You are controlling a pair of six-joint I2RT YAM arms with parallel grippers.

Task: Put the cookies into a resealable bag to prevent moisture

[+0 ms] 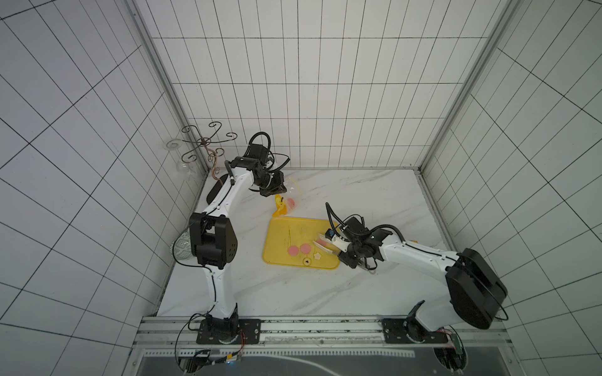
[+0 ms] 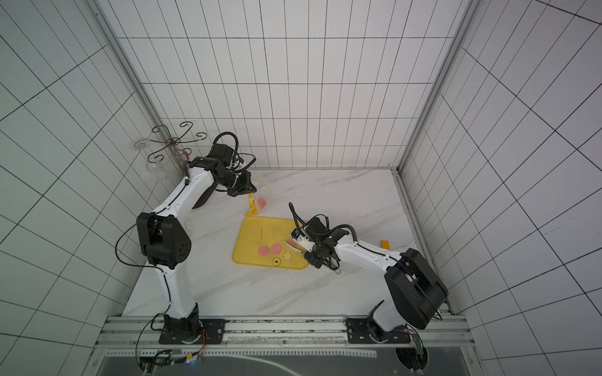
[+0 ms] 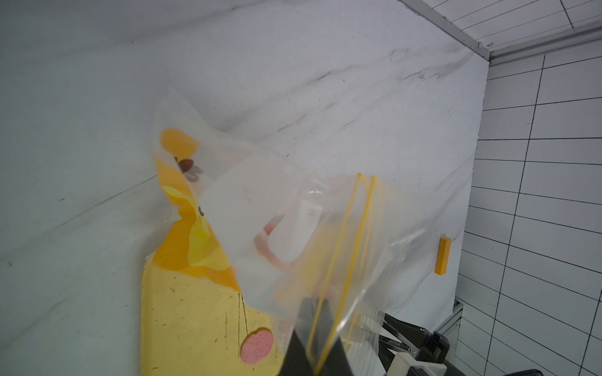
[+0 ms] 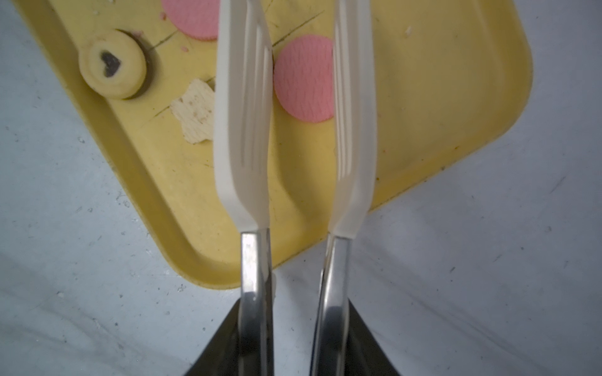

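A clear resealable bag [image 3: 225, 194] with yellow seal lines and a printed yellow figure hangs from my left gripper [image 1: 276, 188], which is shut on it above the tray's back. My right gripper is down over the yellow tray [image 4: 426, 119], holding tongs whose white scoops are on either side of a pink cookie [image 4: 304, 78], open over it; the tips are out of frame. Also on the tray lie other pink cookies [image 1: 293, 250], a star-shaped cookie [image 4: 193, 111] and a round cookie with a dark heart [image 4: 113, 62].
A small yellow block [image 2: 384, 244] lies on the right of the marble table. A curly metal stand [image 1: 203, 143] and a dark object [image 1: 215, 188] are at the back left. The back right of the table is clear.
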